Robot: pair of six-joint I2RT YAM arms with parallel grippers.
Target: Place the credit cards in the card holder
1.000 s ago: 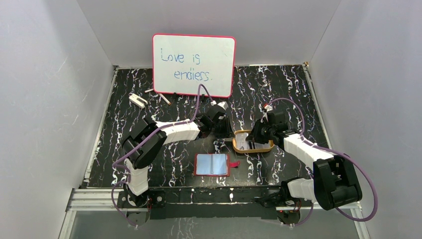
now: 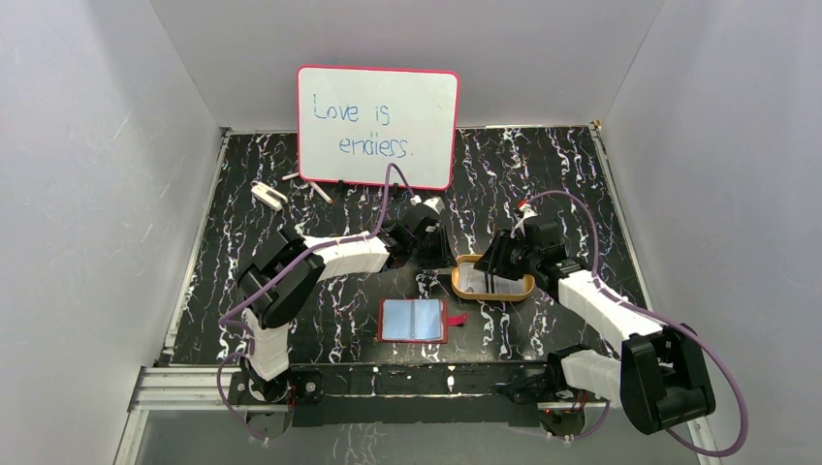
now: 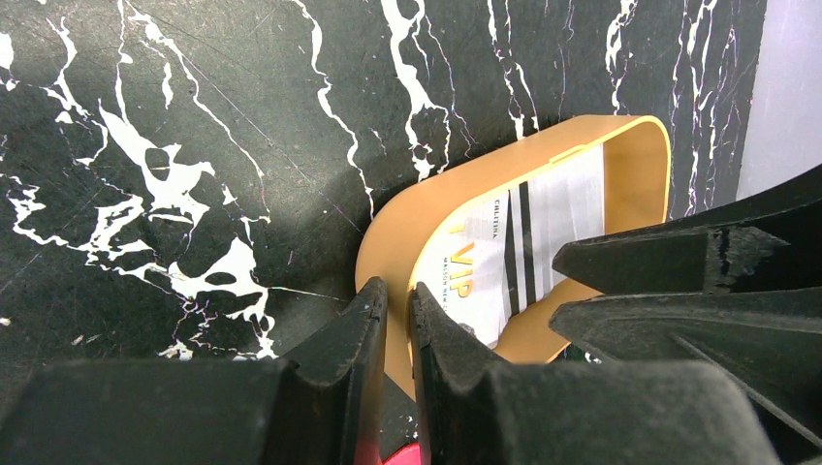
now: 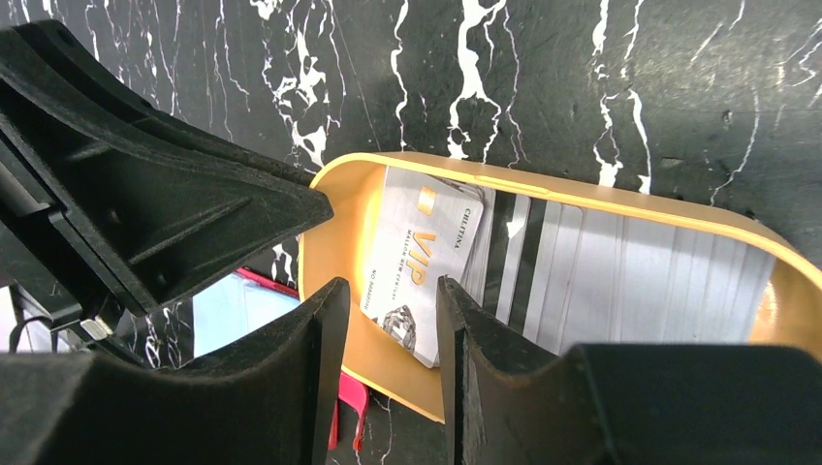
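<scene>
A tan oval card holder [image 2: 463, 292] sits right of centre, with white cards [image 4: 422, 242] marked VIP stacked in its left end, dividers beside them. My left gripper is shut on the holder's left rim. My right gripper is open above the holder, its fingertips over the VIP cards, with nothing seen held between them.
A red-edged open case with blue panels [image 2: 397, 320] lies in front of the holder. A whiteboard [image 2: 378, 124] stands at the back, with markers [image 2: 320, 191] and a pale block [image 2: 269, 196] at back left.
My right gripper and arm have shifted slightly up and toward the back over the last second. My left gripper and the holder look still.
</scene>
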